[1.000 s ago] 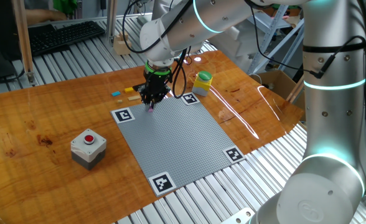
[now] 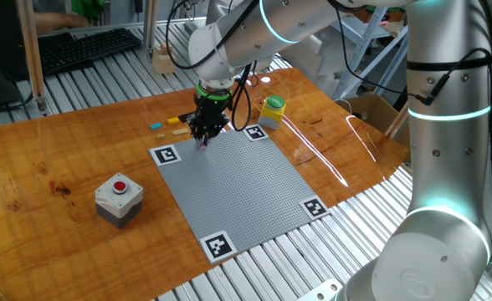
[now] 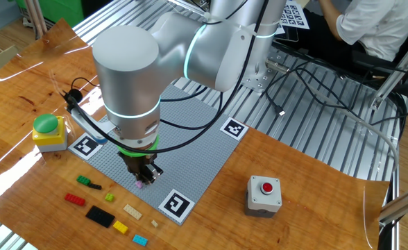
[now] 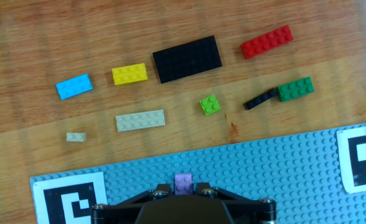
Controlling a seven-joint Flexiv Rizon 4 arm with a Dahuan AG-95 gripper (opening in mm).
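A small lilac brick sits between the fingertips of my gripper, which is shut on it with a finger touching each side. The brick is at or just above the grey studded baseplate, near the edge facing the loose bricks; whether it touches the studs, I cannot tell. From the second exterior view, the gripper points down, and a bit of the lilac brick shows under it.
Beyond the plate's edge lie loose bricks: blue, yellow, large black, red, green, lime and beige. A red-button box and a green-button box flank the plate.
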